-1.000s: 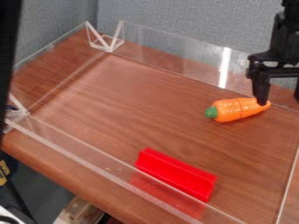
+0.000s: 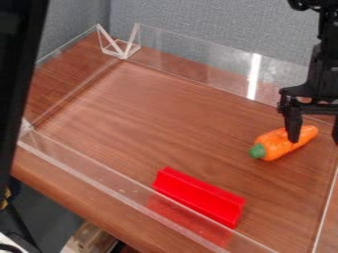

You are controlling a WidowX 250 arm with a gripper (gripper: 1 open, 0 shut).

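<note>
An orange toy carrot (image 2: 280, 144) with a green tip lies on the wooden tray floor (image 2: 145, 119) at the right of the camera view, angled with the tip toward the lower left. My black gripper (image 2: 314, 128) is at the right edge, its fingers spread low around the carrot's upper right end, partly out of frame; it appears open, and whether it touches the carrot is unclear. A red block (image 2: 199, 198) lies near the front of the tray.
Clear walls (image 2: 185, 52) enclose the wooden floor, with a white wire corner bracket (image 2: 117, 43) at the back left. The middle and left of the floor are clear. A dark shape fills the left edge.
The carrot has moved toward the front from where it was a second ago. My gripper moved slightly lower in the camera view. The red block stayed put.
</note>
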